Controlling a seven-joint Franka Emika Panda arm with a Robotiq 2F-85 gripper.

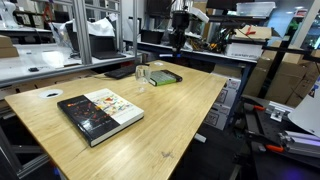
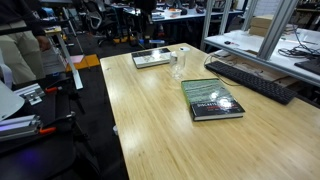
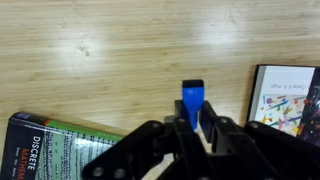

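In the wrist view my gripper is shut on a small blue object with a black end [image 3: 192, 97], perhaps a marker. It points away from me, over bare table. In exterior view 1 the gripper [image 1: 180, 42] hangs well above the far part of the table; whatever it holds is too small to make out there. Below and left in the wrist view lies a green-covered book [image 3: 70, 150]. Another book with a colourful cover [image 3: 285, 105] shows at the right edge.
A clear glass stands on the table, near the green book [image 2: 210, 98]. A black keyboard [image 2: 250, 83] lies behind that book. One book, half dark [image 1: 88, 118] and half white, lies apart from the green one. The table's middle is free.
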